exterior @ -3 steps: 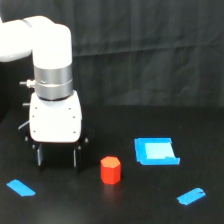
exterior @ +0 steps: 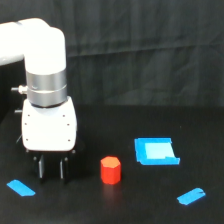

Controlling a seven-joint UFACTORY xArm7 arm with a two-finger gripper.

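At the left, my gripper [exterior: 51,172] points down over the dark table, its two dark fingers apart with nothing visible between them. The dark background makes the fingertips hard to make out. To the right of the gripper a small red block [exterior: 111,171] stands on the table, clear of the fingers. Further right lies a blue-edged square [exterior: 172,158] with a pale, nearly white middle, which looks empty.
Blue tape strips lie on the table, one [exterior: 21,188] at the front left near the gripper and another [exterior: 191,196] at the front right. Bare dark table [exterior: 145,195] separates the block from the right strip. A dark curtain hangs behind.
My gripper has shifted left and lower, and the gap between its fingers has narrowed. The red block, the blue-edged square and the tape strips look unmoved.
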